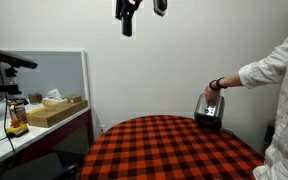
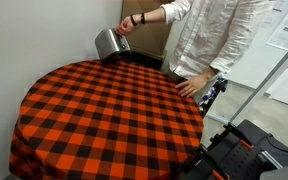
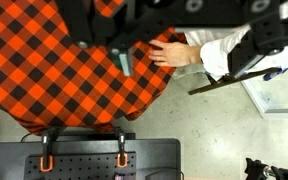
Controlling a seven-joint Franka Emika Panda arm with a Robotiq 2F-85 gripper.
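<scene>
A silver, toaster-like appliance (image 1: 208, 112) with dark ends is at the far right part of the table, tilted, with a person's hand (image 1: 214, 93) on its top. The same appliance (image 2: 111, 44) shows at the table's back edge in exterior view 2. My gripper (image 1: 126, 26) hangs high above the table, well away from the appliance. Dark, blurred gripper parts fill the top of the wrist view. Whether its fingers are open or shut is unclear.
The red-and-black checked cloth (image 1: 149, 150) covers the table and is largely bare. A person in a white shirt (image 2: 214, 35) leans over its edge, another hand (image 2: 192, 84) resting near the cloth. A side desk (image 1: 34, 132) holds boxes and small items.
</scene>
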